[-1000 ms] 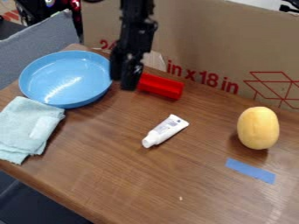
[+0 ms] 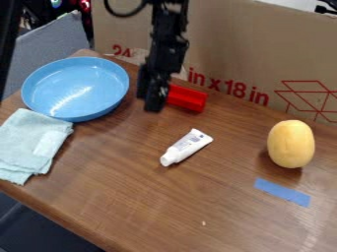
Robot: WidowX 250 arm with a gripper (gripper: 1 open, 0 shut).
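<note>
My black gripper (image 2: 154,96) hangs over the back left of the wooden table, open, between a blue plate (image 2: 75,88) and a red cylindrical object (image 2: 187,97). The red object lies on its side, partly behind the gripper. A white tube (image 2: 187,147) lies on the table in front of them. A light blue folded cloth (image 2: 30,145) is at the left edge, and a yellow potato-like object (image 2: 291,145) sits on the right.
A cardboard box (image 2: 250,54) stands along the back. A blue tape strip (image 2: 282,192) is stuck at the right. The front middle of the table (image 2: 158,207) is clear.
My gripper has shifted slightly to the right, toward the red object, and now covers more of its left end. The other objects are unmoved.
</note>
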